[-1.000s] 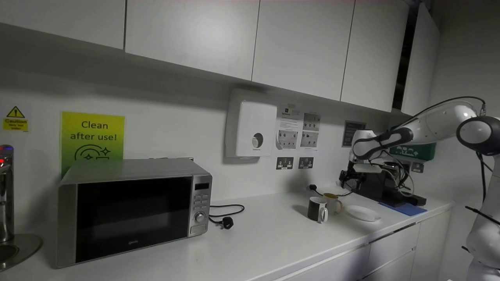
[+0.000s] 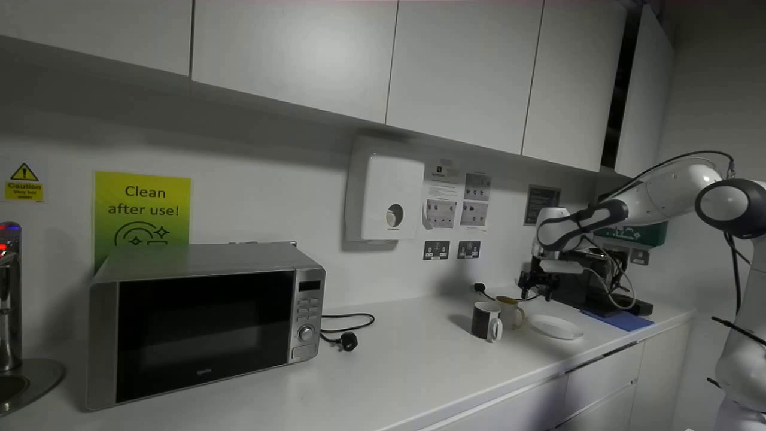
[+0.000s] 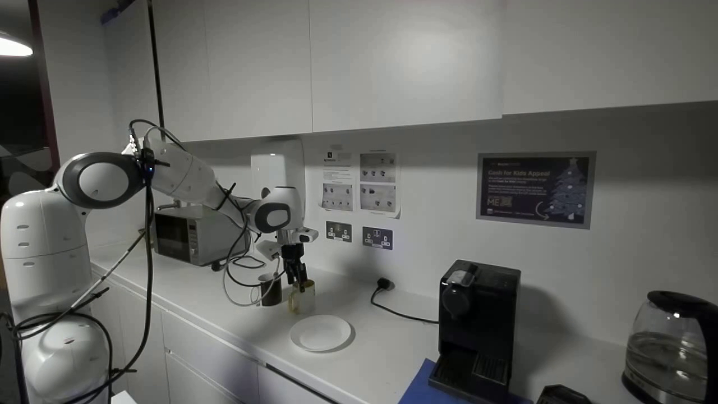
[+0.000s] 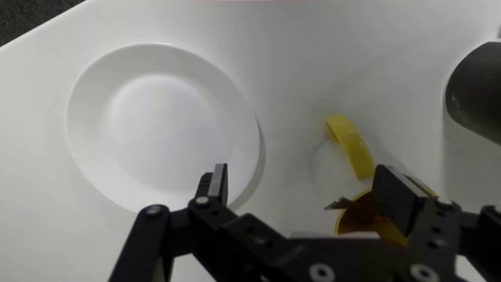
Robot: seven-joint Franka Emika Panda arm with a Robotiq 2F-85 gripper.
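My gripper is open, its two fingers wide apart with nothing held. It hangs just above a white mug with a yellow inside and handle (image 4: 352, 146). In the wrist view the right finger covers part of that mug's rim; something brownish shows within, and a small dark pointed piece sticks out at the rim. Exterior view 2 has the yellow-handled mug (image 3: 306, 302) right under the fingertips; whether they touch it I cannot tell. Beside it stands a dark mug (image 2: 482, 320) with a white handle. An empty white plate (image 4: 162, 124) lies left of the mugs in the wrist view.
A black coffee machine (image 3: 475, 320) rests on a blue mat (image 3: 418, 382), with a glass kettle (image 3: 663, 353) farther right. Behind the mugs runs a plug and cable (image 3: 384, 285). The microwave (image 2: 204, 327) is at the other end; the counter between it and the mugs is mostly clear.
Seen in exterior view 1, the gripper has come lower, and the arm has shifted slightly left. Mugs and plate are where they were.
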